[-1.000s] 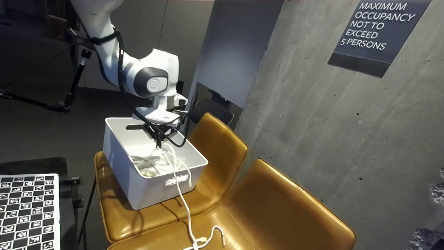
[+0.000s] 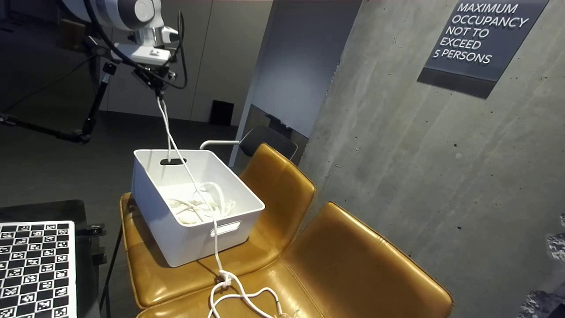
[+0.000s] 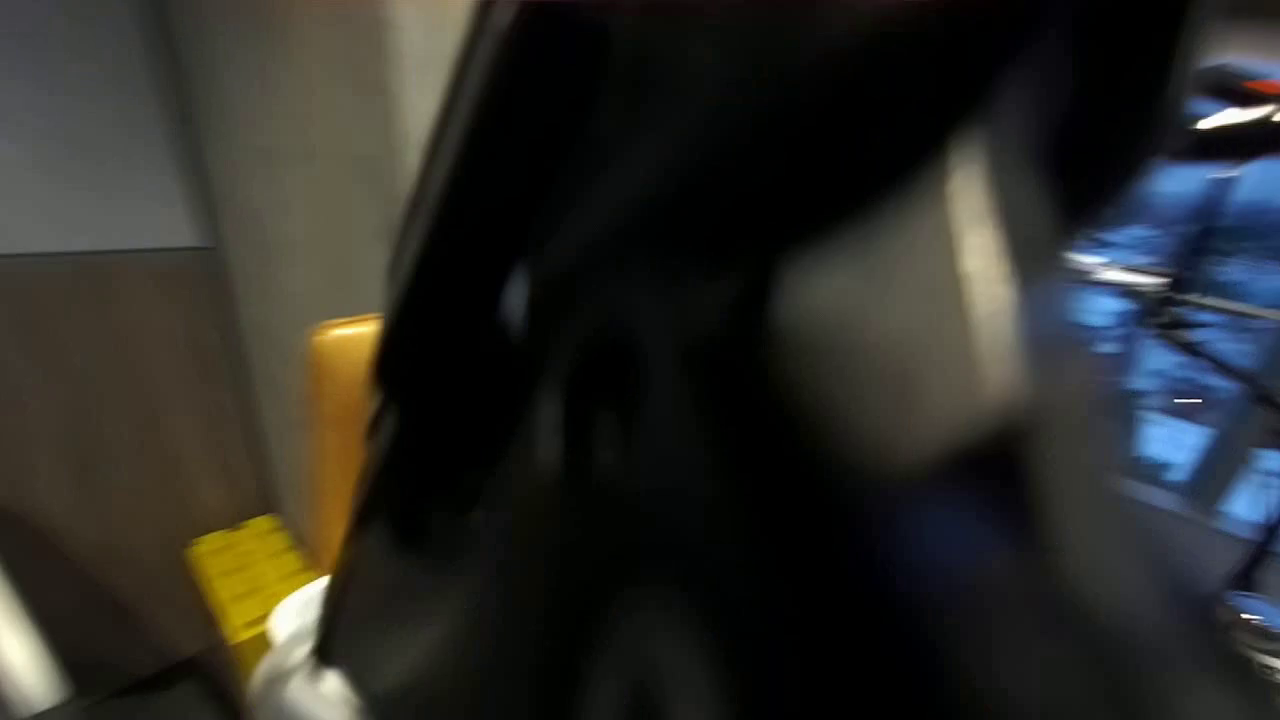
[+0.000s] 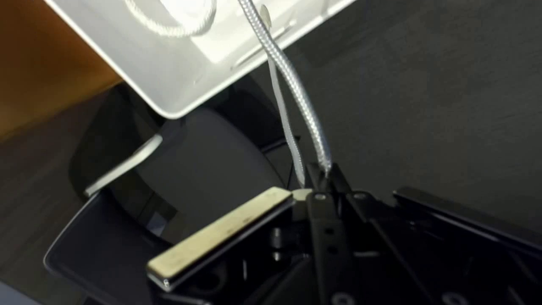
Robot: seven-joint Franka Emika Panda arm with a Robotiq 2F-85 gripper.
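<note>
My gripper [image 2: 160, 94] is raised well above the white bin, shut on a white rope [image 2: 175, 143]. From the fingertips two strands hang down: one drops to the bin's far end, the other slants across the bin and over its near wall. In the wrist view the braided rope [image 4: 297, 89] runs up from my gripper, pinched between its black fingers. The white bin [image 2: 159, 233] stands on a tan chair, with more rope [image 2: 198, 209] heaped inside. Past its near wall the rope continues to a knot [image 2: 226, 278] and loose loops on the seat.
Two tan chairs [image 2: 365, 254] stand side by side by the concrete wall [image 2: 423, 159]. A dark chair [image 4: 203, 162] stands beyond the bin. At left is a patterned board [image 2: 37, 270]. Dark blurred arm parts [image 3: 672, 360] fill most of the second exterior view.
My gripper has risen out of the bin and moved left, drawing the rope up with it. The rope outside the bin has shifted, and a knot now shows on the seat.
</note>
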